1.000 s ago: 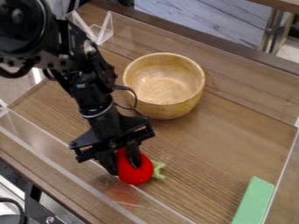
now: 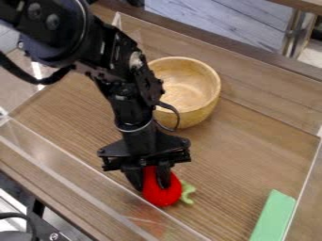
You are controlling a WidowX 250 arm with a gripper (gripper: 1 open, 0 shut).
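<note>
My black gripper (image 2: 149, 174) is lowered at the front centre, its fingers around a red round object (image 2: 164, 192) with a green leafy top (image 2: 187, 196), like a toy tomato or strawberry. Whether the fingers are closed tightly on it is hard to tell. A wooden bowl (image 2: 194, 83) stands behind the arm, partly hidden by it.
A mint-green board (image 2: 273, 216) lies at the front right. The right and middle of the wooden floor (image 2: 246, 151) are otherwise clear. A clear plastic wall runs along the front left, close to the red object.
The arm has shifted slightly right and now hides more of the bowl. The red object has moved a little right and down with the gripper around it.
</note>
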